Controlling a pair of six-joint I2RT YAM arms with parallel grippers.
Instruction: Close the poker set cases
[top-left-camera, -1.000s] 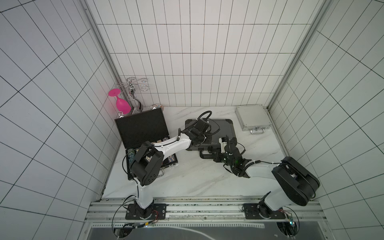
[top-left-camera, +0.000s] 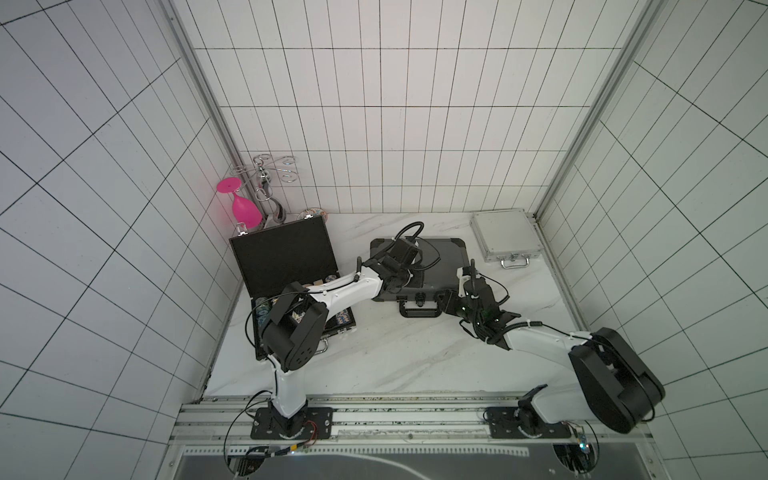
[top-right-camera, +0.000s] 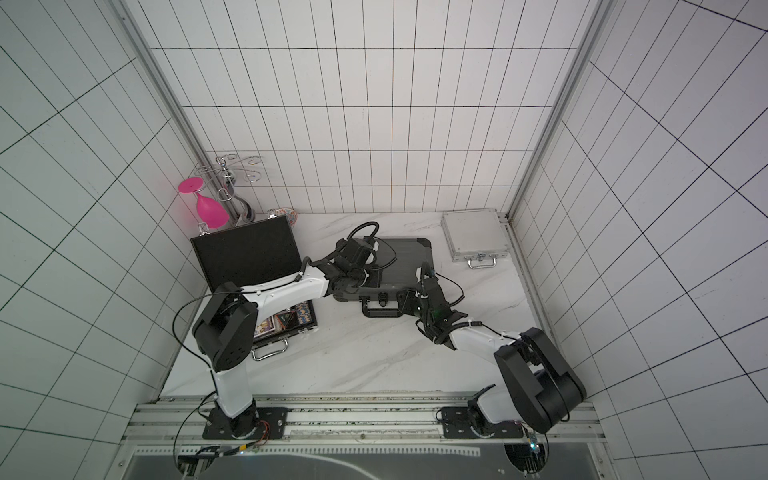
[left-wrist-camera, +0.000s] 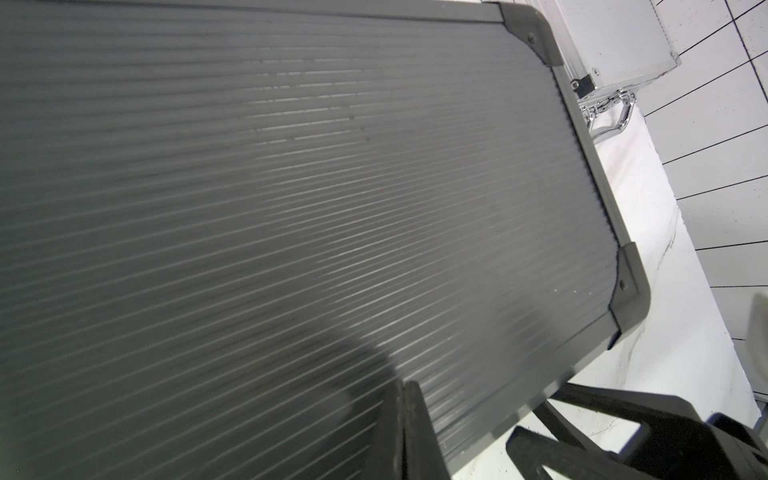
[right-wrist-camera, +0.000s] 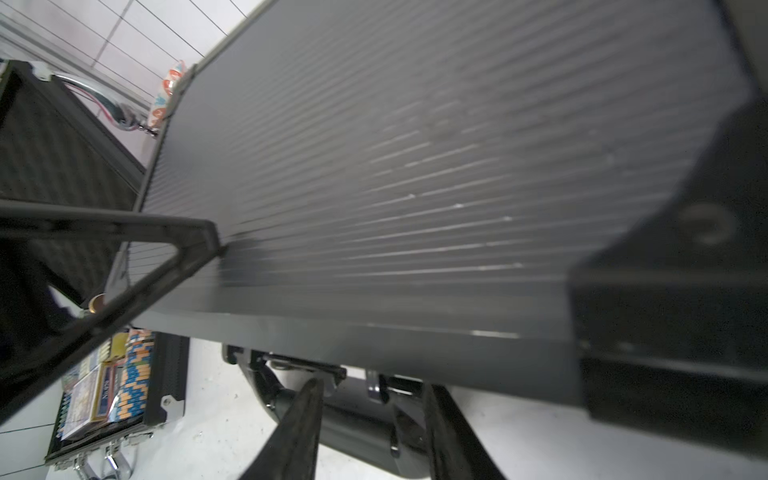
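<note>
A dark grey ribbed case (top-left-camera: 444, 256) lies in the middle of the table, its lid down and its black handle (top-left-camera: 420, 309) toward the front. In the left wrist view, my left gripper is shut over this lid, nothing visible between its fingers; whether it touches cannot be told. At the case's front right edge, my right gripper is open, its fingertips apart with the handle and a latch (right-wrist-camera: 376, 385) seen between and beyond them. To the left, a second black case has its lid (top-left-camera: 284, 254) raised, with chips and cards (top-right-camera: 280, 320) inside.
A silver case (top-left-camera: 508, 232) sits closed at the back right. At the back left are a pink goblet (top-left-camera: 245, 209) and a metal rack (top-left-camera: 264, 172). My left arm spans the open case. The front middle of the table (top-left-camera: 400, 356) is bare.
My right gripper shifted right and a little back along the grey case's front, uncovering more of the handle. The left arm and the cases look unmoved.
</note>
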